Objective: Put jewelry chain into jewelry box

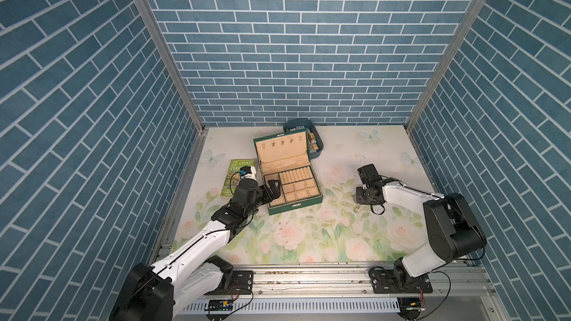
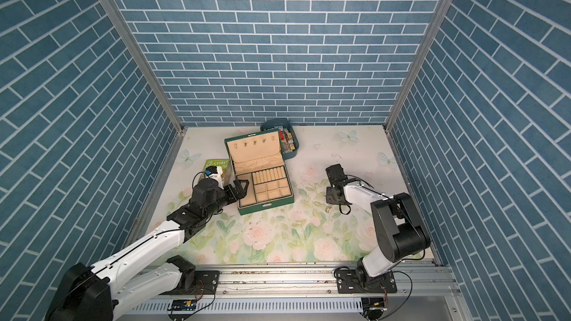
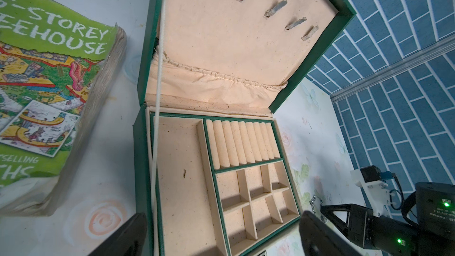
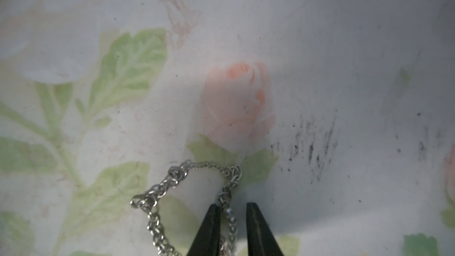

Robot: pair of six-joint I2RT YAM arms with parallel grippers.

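Note:
The silver jewelry chain (image 4: 154,225) lies in a loop on the floral table, its lower part cut off by the right wrist view's edge. My right gripper is low over it, fingers partly apart and straddling one strand, which runs close to the left finger (image 4: 208,227). Whether the fingers touch that strand, I cannot tell. The green jewelry box (image 1: 292,207) stands with its lid raised, showing a long compartment (image 3: 182,185), ring rolls and small square cells. My left gripper hangs open over the box's left side, empty.
Left of the box lies a green book (image 3: 42,90), partly behind the left arm. A dark blue bin (image 1: 319,142) with small items sits behind the lid. Open table (image 1: 285,243) lies in front of the box and between it and the chain.

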